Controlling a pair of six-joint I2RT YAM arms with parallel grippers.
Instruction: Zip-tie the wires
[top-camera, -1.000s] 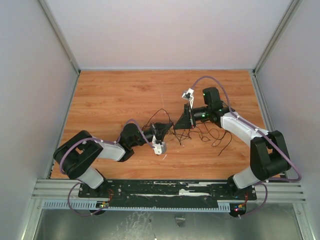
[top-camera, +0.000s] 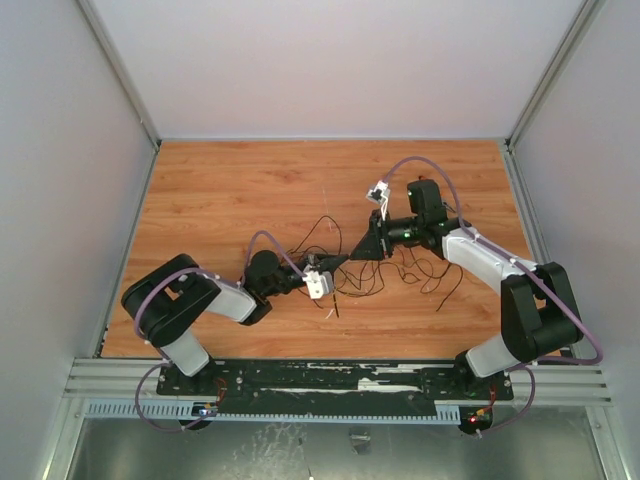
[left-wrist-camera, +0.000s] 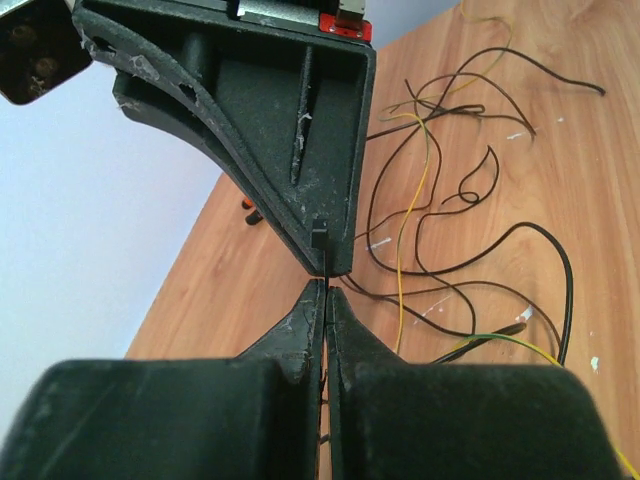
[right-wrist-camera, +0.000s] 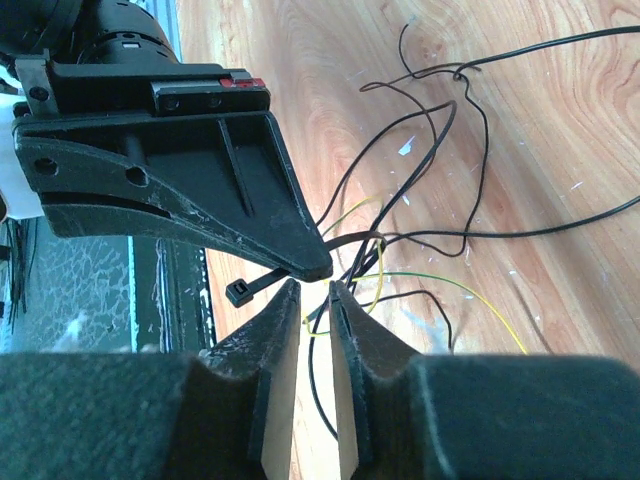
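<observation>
The black zip tie (right-wrist-camera: 350, 239) is pinched in my left gripper, which is shut on it. Its small square head (right-wrist-camera: 239, 292) sticks out to one side, while the strap's other end curves toward the wires (right-wrist-camera: 425, 160). Whether the strap encircles them I cannot tell. In the left wrist view the zip tie (left-wrist-camera: 319, 238) appears nearly edge-on above the shut fingertips (left-wrist-camera: 312, 310). My right gripper is part open, its fingers apart close by the left gripper's tip, with no object clearly gripped.
Loose black wires and a yellow wire (left-wrist-camera: 415, 200) lie tangled on the wooden table (top-camera: 240, 180). Both grippers nearly meet above them. The table's back left is clear. A dark strip (top-camera: 330, 375) runs along the front edge.
My left gripper has turned and shifted slightly toward the front edge; the zip tie below it now hangs further left. The right arm has barely moved.
</observation>
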